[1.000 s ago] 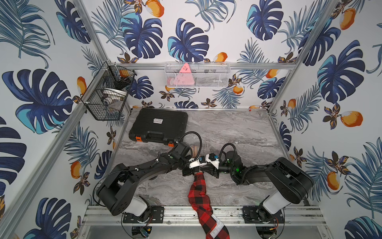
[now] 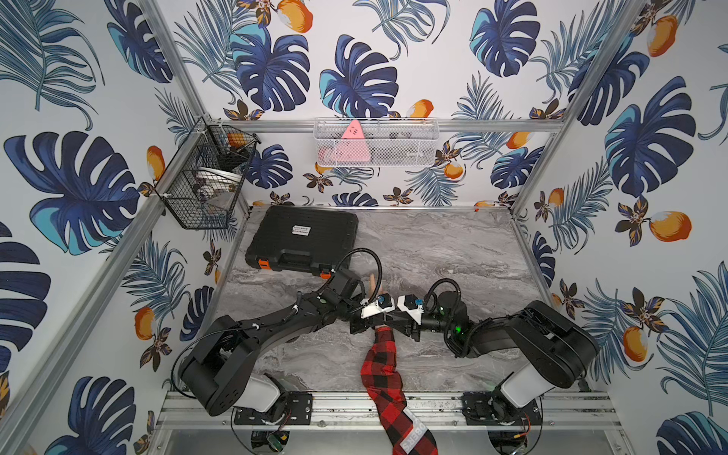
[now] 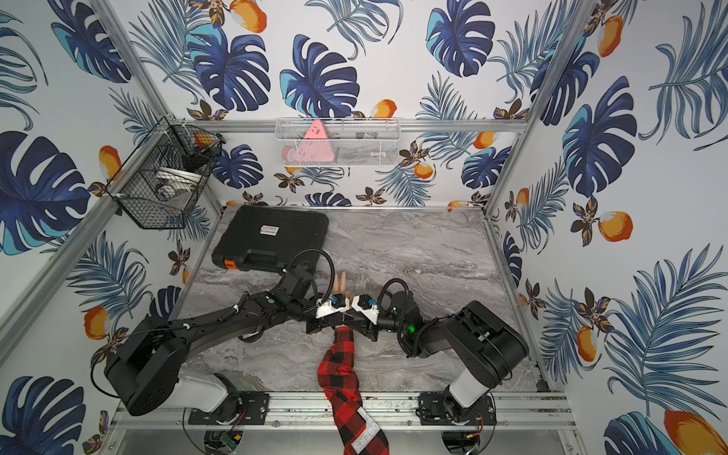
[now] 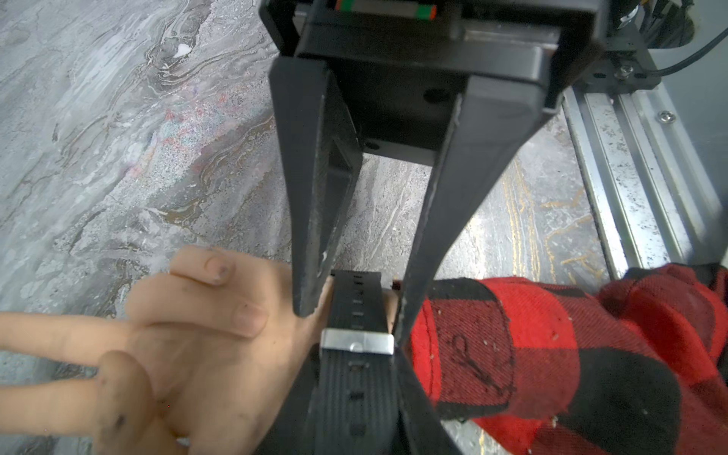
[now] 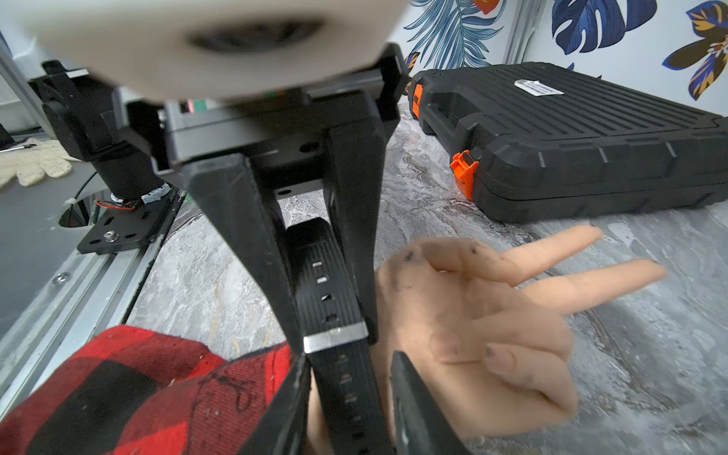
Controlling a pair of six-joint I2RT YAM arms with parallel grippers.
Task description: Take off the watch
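Observation:
A black watch strap (image 4: 356,402) with a silver keeper circles the wrist of a model hand (image 5: 485,326), beside a red-and-black checked sleeve (image 4: 546,341). In the right wrist view, my left gripper is shut on the strap, its fingers against both sides near the keeper. My right gripper stands part open over the same strap, one finger on each side; gaps show beside the strap in the left wrist view. Its own fingertips (image 5: 413,398) stand apart at the bottom of the right wrist view. The watch face is hidden.
A black case (image 2: 303,239) with orange latches lies at the back left of the grey table. A black wire basket (image 2: 208,178) hangs on the left, and a white one (image 2: 402,144) at the back. Table space is clear at the back right.
The right gripper moved slightly right. The sleeve and hand have shifted slightly right; the left gripper has moved up and slightly right.

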